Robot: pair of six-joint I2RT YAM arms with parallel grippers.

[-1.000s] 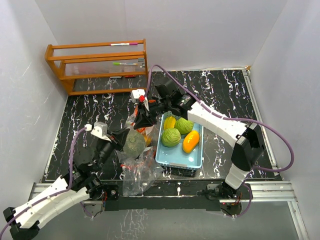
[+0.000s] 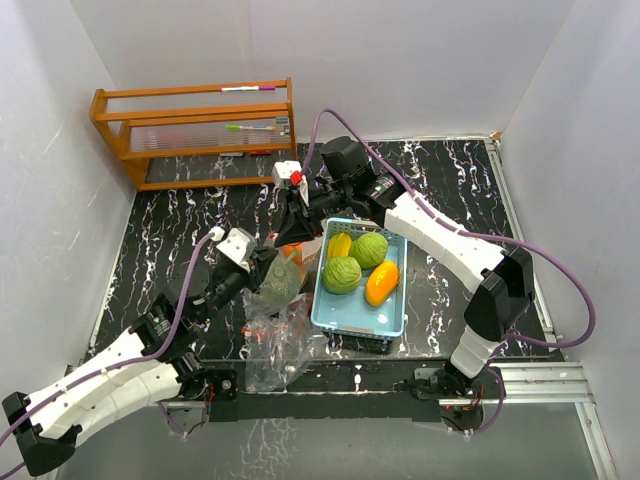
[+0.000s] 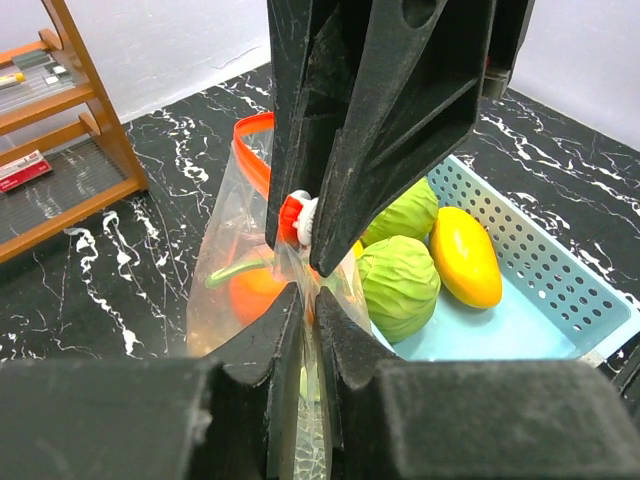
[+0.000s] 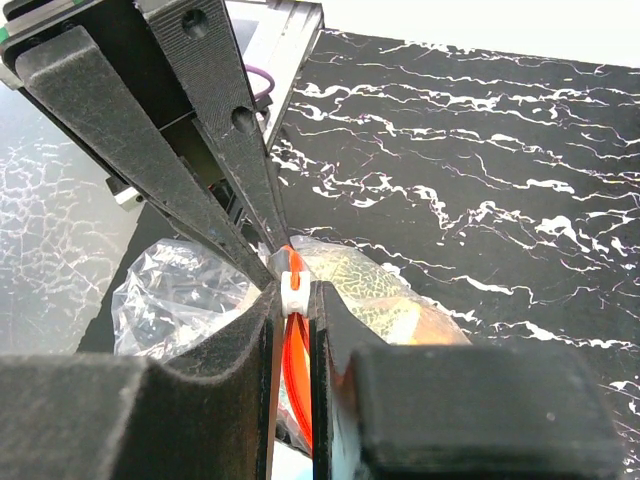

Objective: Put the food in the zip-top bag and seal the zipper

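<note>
The clear zip bag (image 2: 270,350) lies left of the blue basket, with an orange item (image 3: 252,296) and a green stem inside; a pale green round food (image 2: 279,286) shows through it. My right gripper is shut on the white zipper slider (image 4: 295,291), at the bag's orange-red zipper (image 3: 250,135). Close below and left of it, my left gripper has its fingertips near together, clear film between them. A narrow gap shows there; whether they pinch the film is unclear. In the top view both grippers meet over the bag's mouth and hide part of it.
The blue basket (image 2: 358,318) at the right holds two cabbages (image 2: 341,275), a yellow-orange item (image 2: 381,284) and another yellow item (image 2: 339,246). A wooden rack (image 2: 200,185) stands at the back left. Dark marbled table (image 2: 160,220) is bare on the left.
My left gripper has moved right and up over the bag, close to the right one. The right arm shifted slightly right.
</note>
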